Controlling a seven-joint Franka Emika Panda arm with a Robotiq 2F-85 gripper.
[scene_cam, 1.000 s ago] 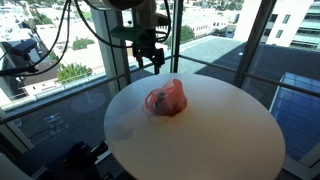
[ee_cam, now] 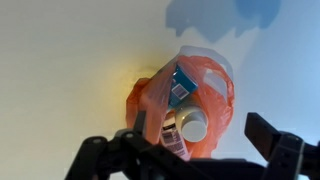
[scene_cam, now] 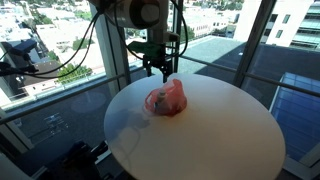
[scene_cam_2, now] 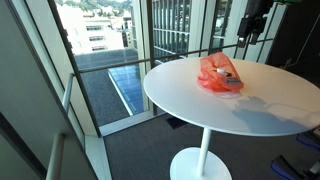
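Note:
On the white table stands a translucent red-orange plastic bag with its mouth open. From above, the wrist view shows a blue package, a white round-capped item and a pale labelled item inside the bag. My gripper is open, its two dark fingers wide apart at either side of the bag in that view. In exterior view 1 the gripper hangs above and just behind the bag, apart from it, with nothing held.
Bare tabletop surrounds the bag, widest toward the right and front in exterior view 1. Tall windows stand behind the table. The arm's shadow falls on the table beside the bag.
The arm and gripper have moved to the right in exterior view 1, closer to the bag, and slightly lower. The bag has stayed in place.

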